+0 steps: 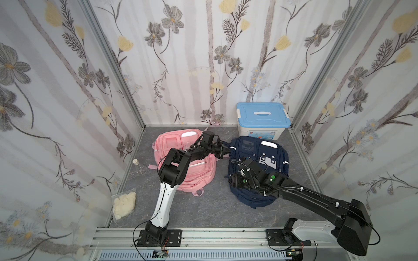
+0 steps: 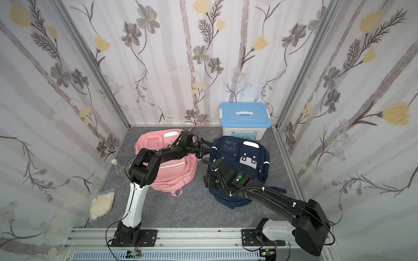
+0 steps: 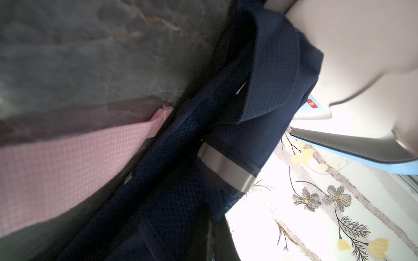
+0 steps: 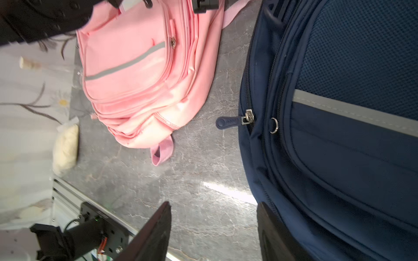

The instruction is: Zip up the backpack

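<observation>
The navy backpack (image 1: 250,144) lies on the floor right of centre. On its left side, in the right wrist view, a zipper slider (image 4: 248,116) has its pull tab (image 4: 226,122) sticking out over the floor. My right gripper is open, its fingers (image 4: 159,226) apart with only bare floor showing between them; the tab is beyond the fingertips. At the backpack's upper left corner, my left gripper (image 1: 225,150) is shut, and navy strap fabric (image 3: 230,167) with a grey band narrows into its fingertips. How much fabric is pinched is hidden.
A pink backpack (image 1: 204,176) lies to the left, under the left arm. A blue-lidded box (image 1: 263,114) stands behind the navy backpack. A bag of pale material (image 1: 124,205) rests at the front left. Clear floor separates the two backpacks at the front.
</observation>
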